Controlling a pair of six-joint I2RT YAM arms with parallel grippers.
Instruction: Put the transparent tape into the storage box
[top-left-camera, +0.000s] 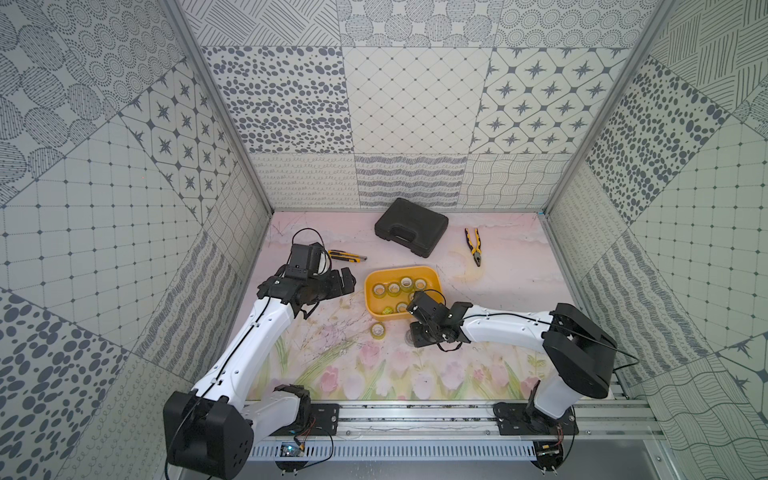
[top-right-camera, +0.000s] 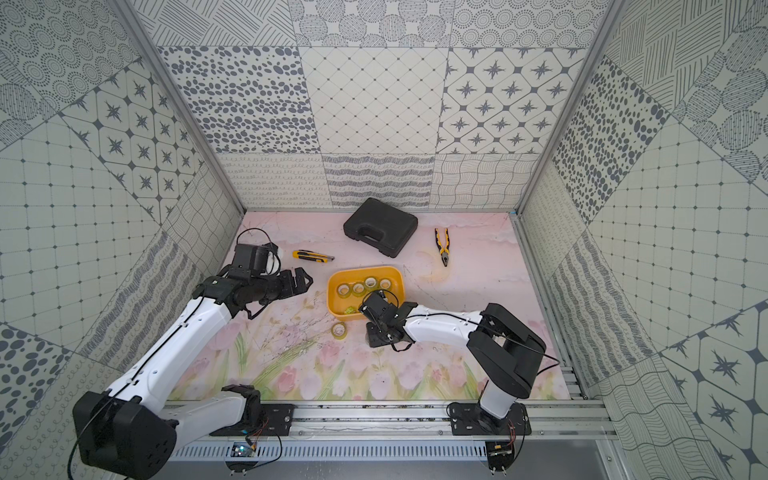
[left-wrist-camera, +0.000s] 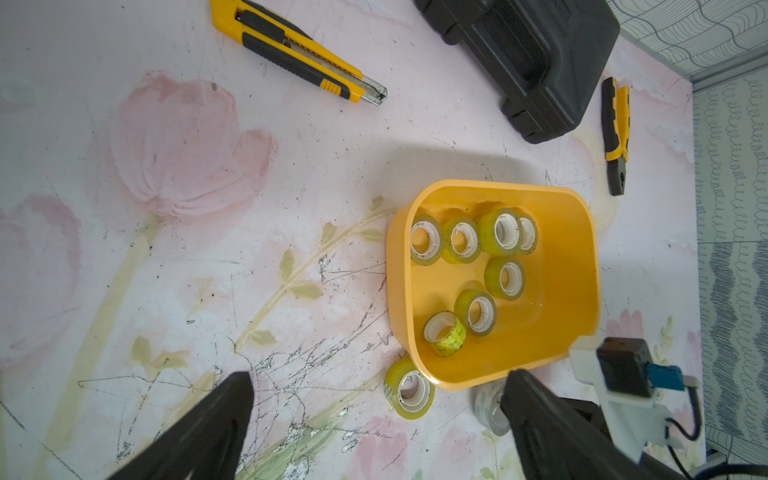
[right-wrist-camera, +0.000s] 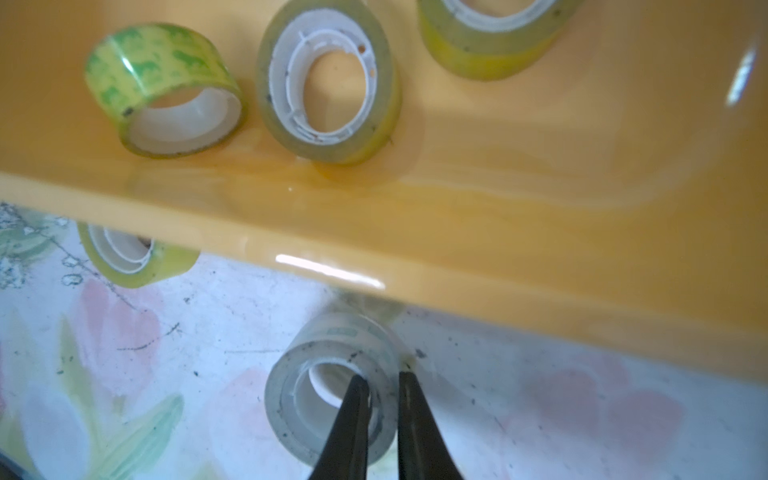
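Observation:
A clear, greyish tape roll stands just outside the near wall of the yellow storage box (left-wrist-camera: 400, 296), with part of it also visible in the left wrist view. My right gripper is shut on the roll's ring wall, one finger inside the hole and one outside. Whether the roll touches the table is hard to tell. Several tape rolls lie inside the box, among them a green-patterned one (left-wrist-camera: 445, 332). Outside, by the box's near left corner, sits a yellowish tape roll (left-wrist-camera: 409, 388). My left gripper hangs open and empty left of the box.
A yellow utility knife (left-wrist-camera: 300, 52) lies toward the back left. Behind the box is a black case (top-left-camera: 411, 227), and yellow-handled pliers (top-left-camera: 474, 247) rest at the back right. Bare table stretches in front of the box and to its left.

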